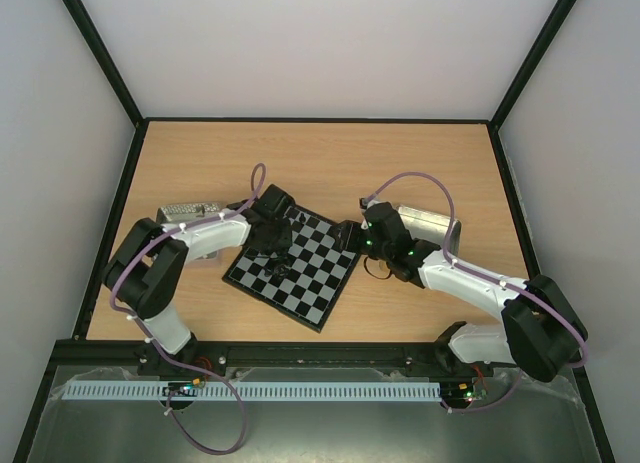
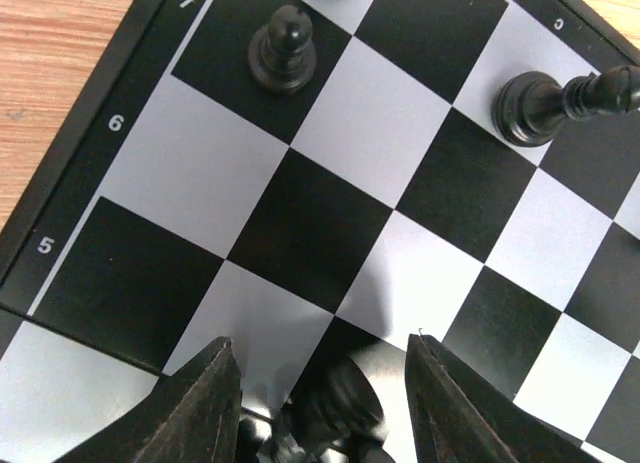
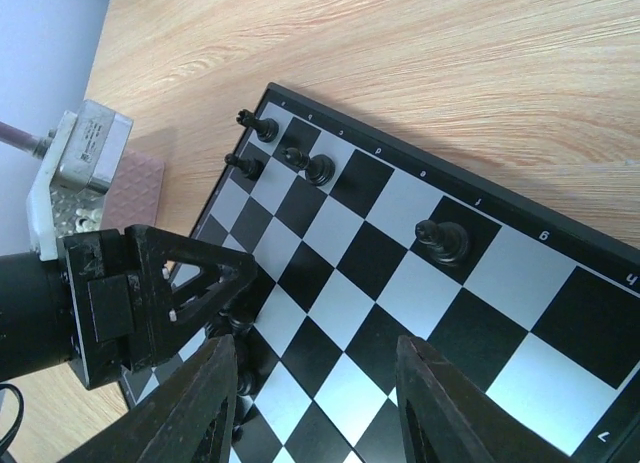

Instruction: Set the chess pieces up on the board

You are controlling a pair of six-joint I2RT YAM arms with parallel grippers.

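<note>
The chessboard (image 1: 312, 283) lies mid-table, several black pieces on it. In the left wrist view a small piece (image 2: 282, 58) and a taller one (image 2: 532, 105) stand upright. My left gripper is low over the board, fingers apart, with dark pieces between or just beyond them; whether it holds one is unclear. In the right wrist view more pieces (image 3: 315, 166) stand along the far rows, and a single one (image 3: 440, 240) nearer. My right gripper hangs open at the board's right side, apparently empty.
A box of pieces (image 1: 190, 211) sits left of the board, partly under the left arm. A silver case (image 1: 428, 223) lies behind the right arm. The back of the table (image 1: 320, 158) is clear.
</note>
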